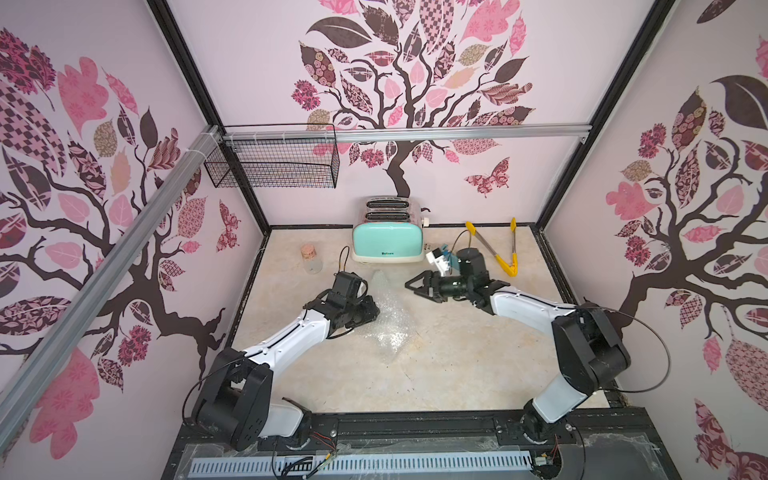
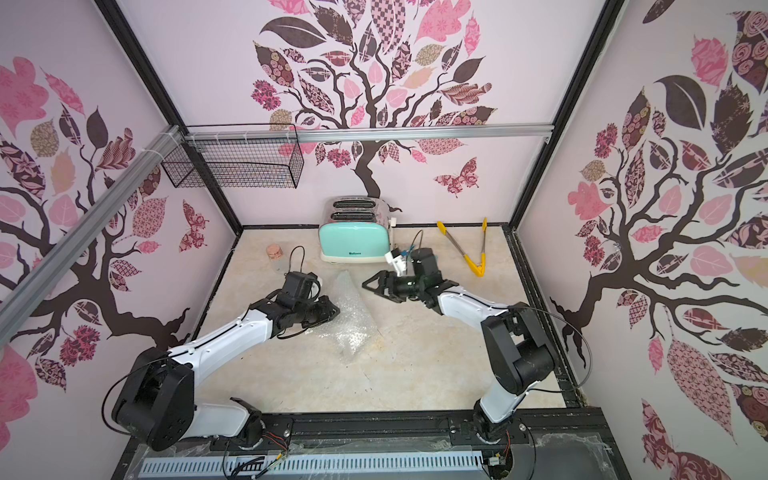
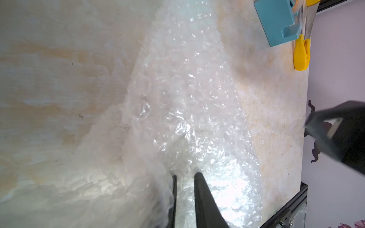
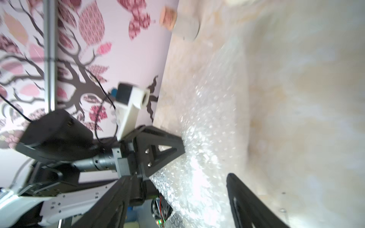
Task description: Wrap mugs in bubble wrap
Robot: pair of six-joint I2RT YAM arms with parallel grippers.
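Note:
A clear sheet of bubble wrap (image 1: 392,320) lies bunched in the middle of the table; a lump may be under it, but no mug can be made out. At the wrap's left side, my left gripper has its fingers nearly together on a fold of the film. My right gripper is up to the right of the wrap, its fingers apart with nothing gripped between them; the wrap seen behind them lies lower, on the table.
At the back stands a turquoise toaster (image 1: 388,241). A corked glass jar (image 1: 312,260) is back left, yellow-handled tongs (image 1: 504,260) back right. A blue tape dispenser (image 3: 275,20) sits behind my right arm. The front of the table is clear.

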